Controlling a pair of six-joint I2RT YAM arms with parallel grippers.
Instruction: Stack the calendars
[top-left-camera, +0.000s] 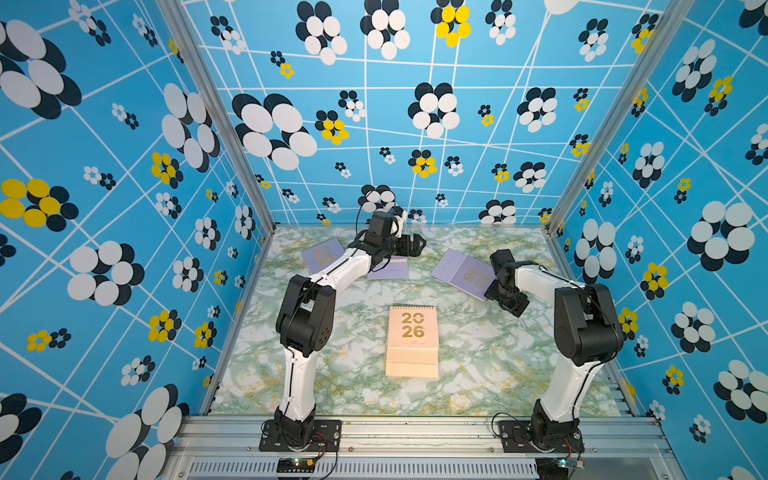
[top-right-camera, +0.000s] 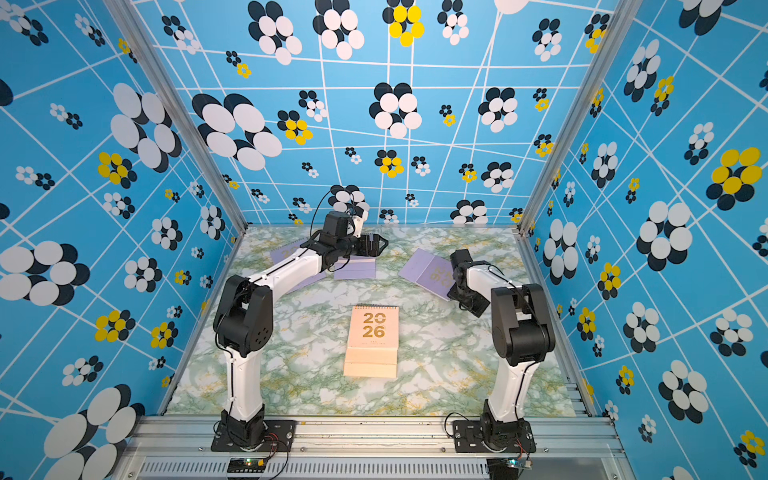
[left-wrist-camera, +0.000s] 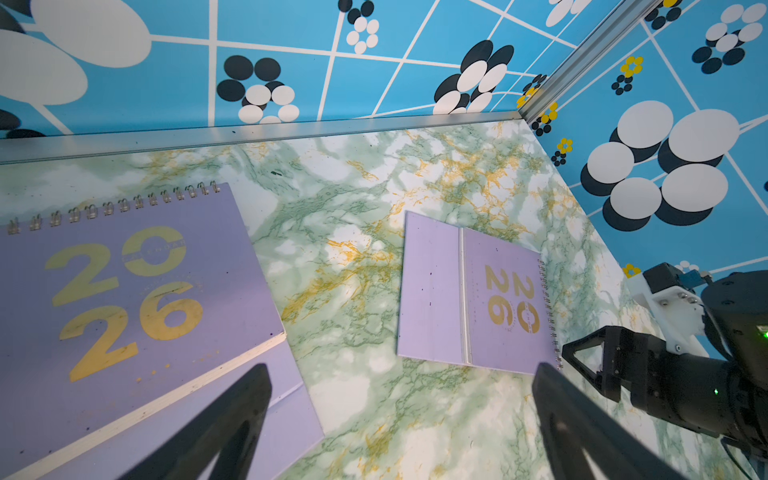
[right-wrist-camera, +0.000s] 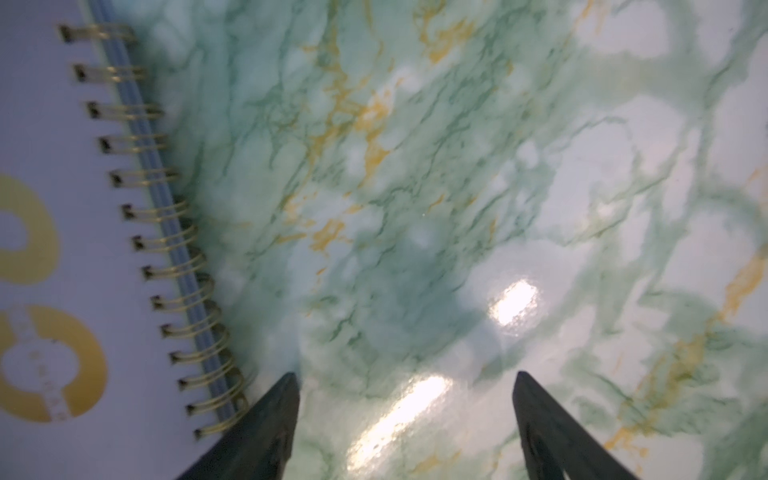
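A cream 2026 calendar (top-left-camera: 412, 360) lies at front centre. Purple calendars lie behind it: one at back left (top-left-camera: 320, 248), one in the middle (top-left-camera: 388, 272) under my left arm, and one to the right (top-left-camera: 454, 269). In the left wrist view a purple calendar (left-wrist-camera: 128, 296) fills the left, another (left-wrist-camera: 429, 288) lies beyond. My left gripper (top-left-camera: 414, 245) is raised over the back middle, open and empty. My right gripper is open just outside the spiral edge of the right calendar (right-wrist-camera: 56, 240), low over bare marble.
The marble table (top-right-camera: 208, 368) is clear around the cream calendar, especially at the front corners. Patterned blue walls and metal rails bound it. The back right corner is bare.
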